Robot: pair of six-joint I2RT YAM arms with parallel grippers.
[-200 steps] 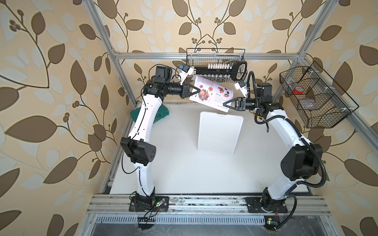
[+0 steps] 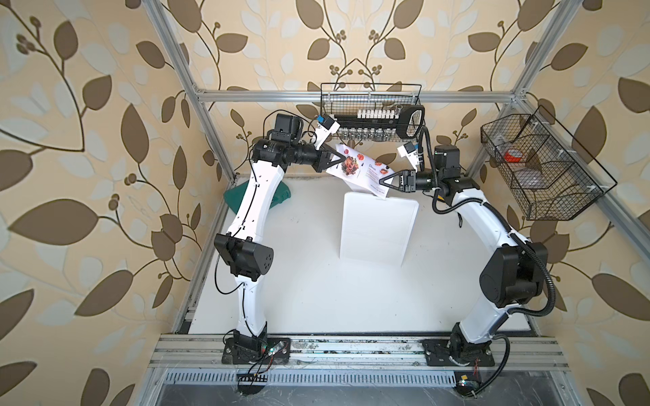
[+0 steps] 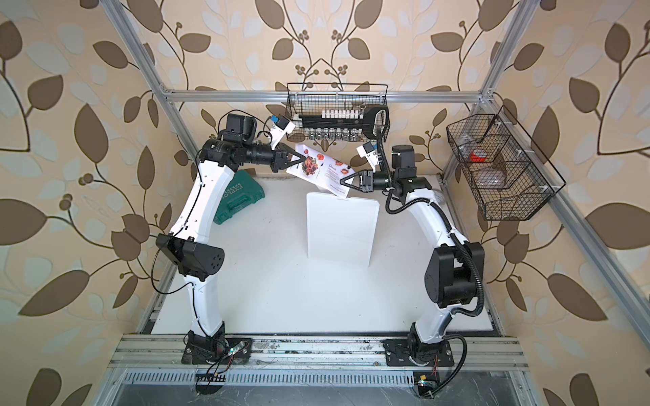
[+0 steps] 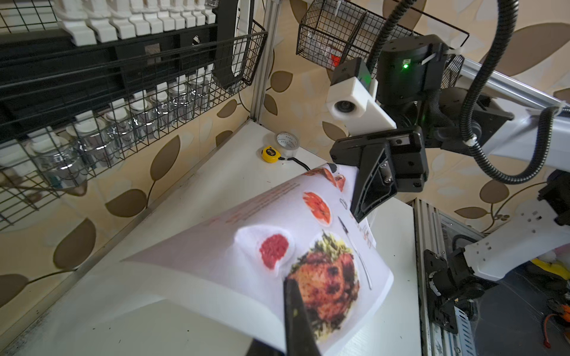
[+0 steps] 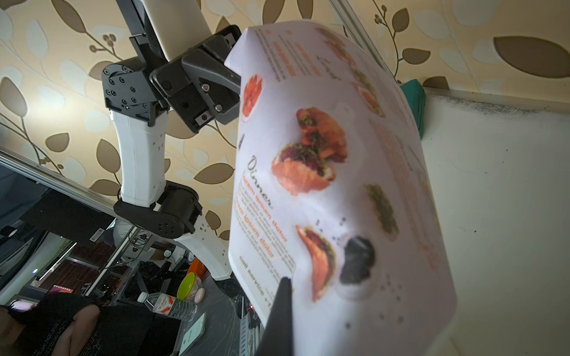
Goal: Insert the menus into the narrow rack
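A printed paper menu (image 2: pixel 363 169) with food pictures hangs curved between my two grippers, above and behind the white rack (image 2: pixel 377 230). The rack is a tall narrow box, standing upright mid-table. My left gripper (image 2: pixel 340 157) is shut on the menu's left edge; in the left wrist view its dark finger (image 4: pixel 299 323) presses near the chicken picture. On the opposite edge, my right gripper (image 2: pixel 383 181) is shut, and the right wrist view has its finger (image 5: pixel 280 320) against the paper near the word Dinner. The menu's lower corner is close to the rack's top; whether they touch cannot be told.
A wire basket (image 2: pixel 338 101) with bottles hangs on the back wall, another wire basket (image 2: pixel 541 169) at the right. A green case (image 3: pixel 238 196) lies at the back left; a yellow tape measure (image 4: pixel 270 155) sits at the back right. The front table is clear.
Both grippers have drawn closer together, the left slightly right and the right slightly left. The menu between them has become more bowed and lowered a little at its right corner.
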